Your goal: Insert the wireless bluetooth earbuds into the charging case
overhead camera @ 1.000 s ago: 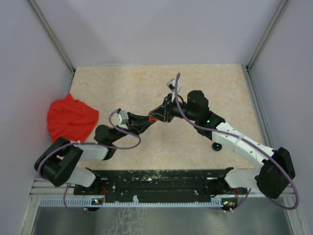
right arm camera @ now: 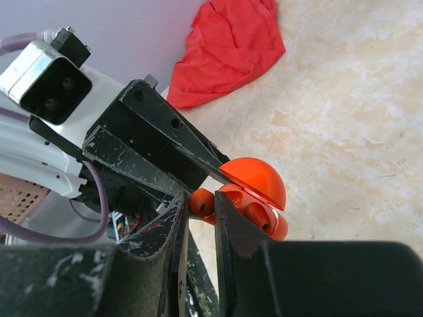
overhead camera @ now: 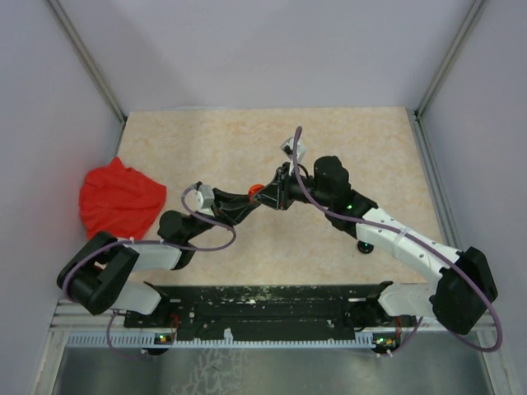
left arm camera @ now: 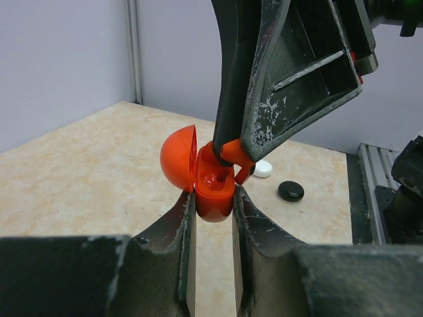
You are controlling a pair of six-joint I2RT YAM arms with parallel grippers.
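The orange charging case (left arm camera: 213, 201), lid (left arm camera: 177, 158) raised, is held between the fingertips of my left gripper, seen in the left wrist view. My right gripper is shut on an orange earbud (right arm camera: 201, 201), held right at the front of the case (right arm camera: 261, 191). Another orange piece sits inside the case (right arm camera: 256, 214), visible in the right wrist view. In the top view both grippers meet near the middle of the table (overhead camera: 329, 132).
A red cloth (overhead camera: 119, 197) lies at the left. A small black round object (overhead camera: 365, 247) lies on the right, with a small white item (left arm camera: 262, 168) visible beyond the case. The back of the table is clear.
The right gripper has shifted slightly toward the front of the table, and more of the orange case shows between the grippers in the top view. The left arm has barely moved.
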